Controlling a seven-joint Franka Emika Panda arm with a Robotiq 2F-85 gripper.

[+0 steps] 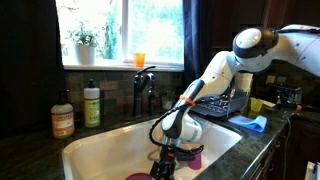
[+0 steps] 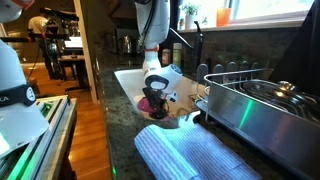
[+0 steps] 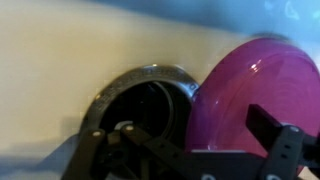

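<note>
A magenta dish (image 3: 250, 95) with a rounded rim fills the right of the wrist view, lying on the sink floor and partly over the dark drain. Its edge also shows low in exterior view 1 as a pink patch (image 1: 138, 177). My gripper is open, its dark fingers spread across the bottom of the wrist view. One finger (image 3: 125, 145) is in front of the drain, the other in front of the dish. Nothing is seen held. In exterior view 1 the gripper (image 1: 166, 163) is down inside the white sink (image 1: 90, 155). Whether the fingertips touch the dish cannot be told.
A pink cup (image 1: 195, 161) stands in the sink, partly behind the arm. The faucet (image 1: 138, 92) rises behind. Two soap bottles (image 1: 62, 120) stand at the back left. A dish rack (image 2: 265, 105) and blue towel (image 2: 190, 155) occupy the counter beside the sink.
</note>
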